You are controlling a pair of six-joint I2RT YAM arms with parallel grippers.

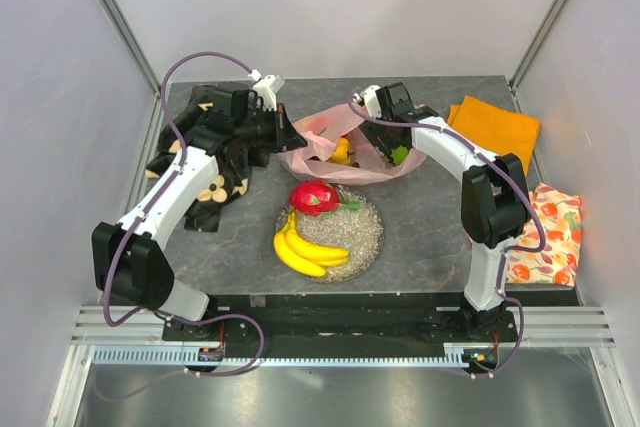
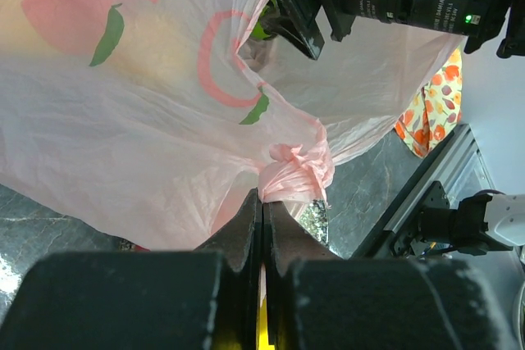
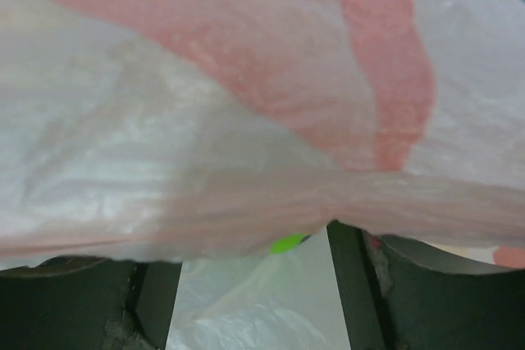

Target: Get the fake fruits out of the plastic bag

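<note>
The pink plastic bag [image 1: 375,176] lies open at the table's back. My left gripper is shut on a bunched corner of it. Inside are a yellow fruit [image 1: 341,152] and a green fruit [image 1: 400,155], the latter mostly covered by the right gripper. My right gripper [image 1: 379,144] reaches into the bag's right side. In the right wrist view its fingers [image 3: 354,288] stand apart, while bag film hides their upper part and nearly all of the green fruit [image 3: 285,244]. Outside the bag, a red dragon fruit [image 1: 314,198] and bananas [image 1: 298,255] rest on a round glittery plate [image 1: 362,237].
A dark patterned cloth [image 1: 203,214] lies left, beneath the left arm. At right are an orange cloth [image 1: 497,135] and a fruit-print cloth [image 1: 550,237], partly behind the right arm. Bare table [image 1: 425,237] shows right of the plate.
</note>
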